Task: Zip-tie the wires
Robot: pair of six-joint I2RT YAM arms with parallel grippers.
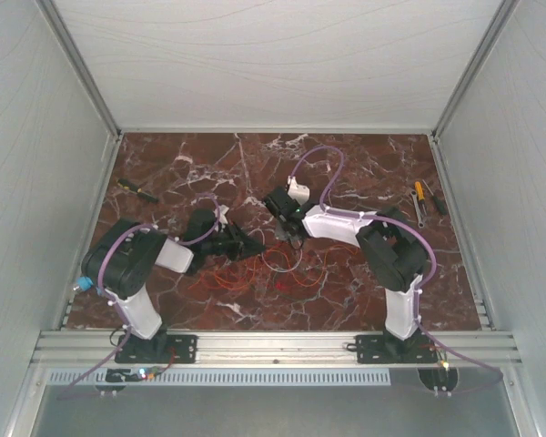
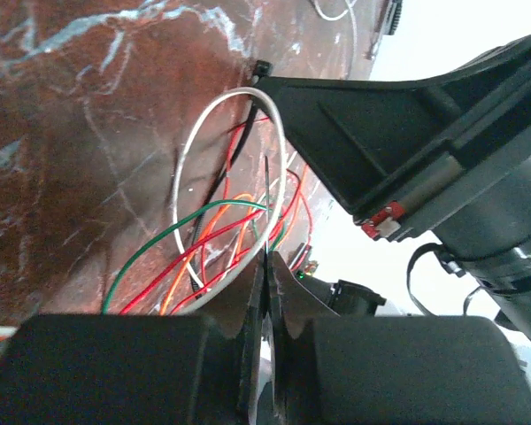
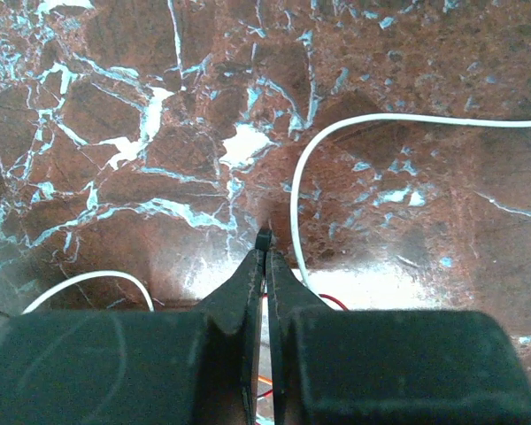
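Red, orange, green and white wires [image 2: 203, 239] run in a loose bundle just beyond my left gripper. That gripper is shut, and a thin dark strip [image 2: 266, 181] stands up from its fingertips. A white loop [image 2: 277, 115] arches around the bundle, passing close to the left fingertips. My right gripper is shut too, with a small black end [image 3: 264, 237] poking out between its tips. From those tips a black strip [image 2: 241, 142] slants down to the wires in the left wrist view. Whether the two dark strips are one tie cannot be told.
A white strand [image 3: 407, 118] curves over the marble table [image 3: 186, 159] beside the right fingertips. Screwdriver [image 1: 138, 190] on the far left; wrench and other tools [image 1: 420, 202] on the far right. The back of the table is mostly clear.
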